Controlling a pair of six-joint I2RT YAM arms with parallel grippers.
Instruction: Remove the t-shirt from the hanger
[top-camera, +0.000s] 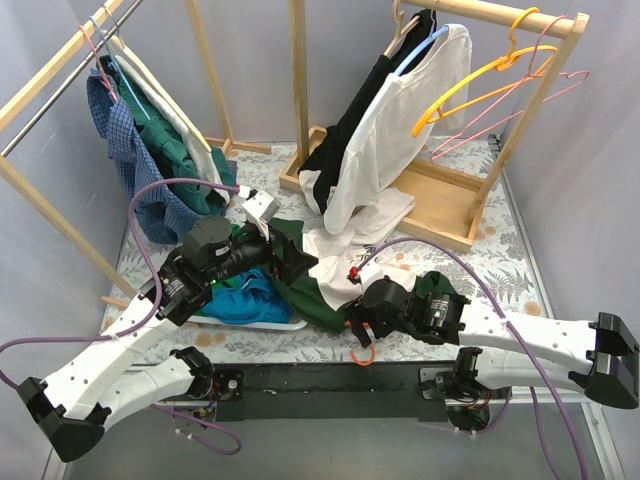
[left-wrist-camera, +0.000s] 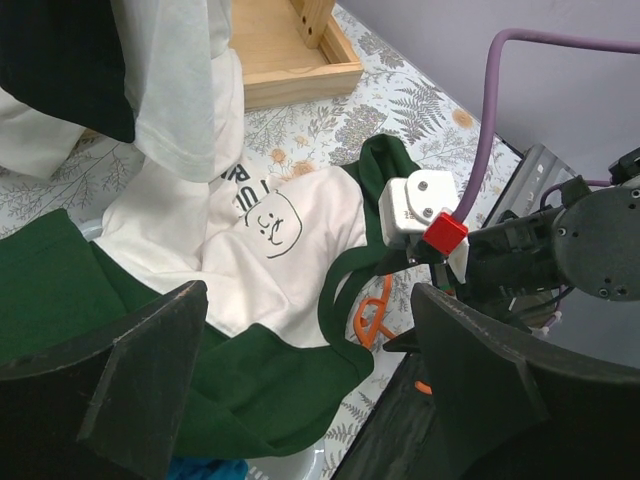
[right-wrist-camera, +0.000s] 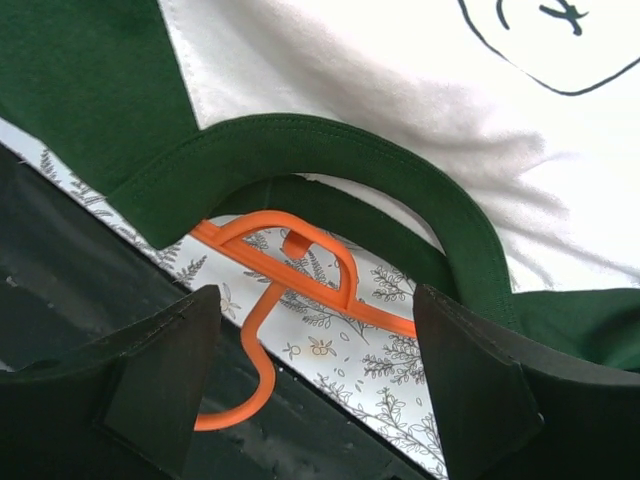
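The T-shirt (left-wrist-camera: 285, 235), white with dark green sleeves and collar, lies flat on the table with its neck toward the front edge. An orange hanger (right-wrist-camera: 275, 268) pokes out of the green collar (right-wrist-camera: 330, 145), its hook toward the table edge and the rest hidden inside the shirt. My right gripper is open above the hanger's neck, with no hold on it. Over the green sleeve side of the shirt, my left gripper hangs open and empty.
A white bin of blue cloth (top-camera: 250, 300) sits partly under the left arm. A rack (top-camera: 445, 200) at the back right carries clothes and a yellow hanger (top-camera: 480, 75). Another clothes rack (top-camera: 35, 90) stands left.
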